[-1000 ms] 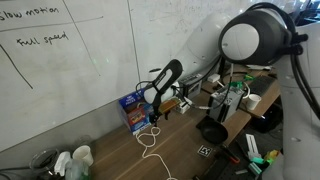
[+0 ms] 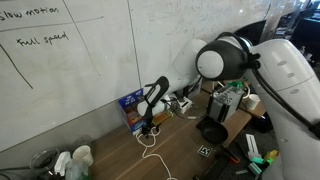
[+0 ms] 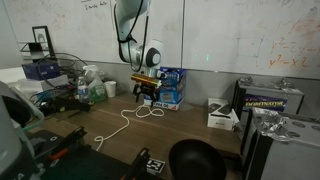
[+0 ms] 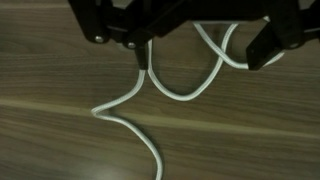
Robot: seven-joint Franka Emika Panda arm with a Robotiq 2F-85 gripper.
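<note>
A white cord (image 3: 112, 135) lies in loose loops and bends along the wooden table; its looped part sits at the back, towards the whiteboard. My gripper (image 2: 149, 130) is low over that looped part, pointing downward. Seen from the wrist, the gripper stands open, its dark fingers (image 4: 265, 47) wide apart. The cord (image 4: 185, 97) curves across the gap below them, with one strand passing close to the left finger. Whether any finger touches the cord or table cannot be told.
A blue box (image 3: 173, 84) stands behind the gripper against the whiteboard. A black pan (image 3: 198, 160) lies at the front right, with a white open box (image 3: 221, 116) farther back. Silver appliances (image 3: 282, 140) fill the right side. A white cup (image 2: 83, 154) is at the left.
The arm has come down and slightly left in exterior view 1, bringing the gripper closer to the cord's loops. The cord shows no clear movement.
</note>
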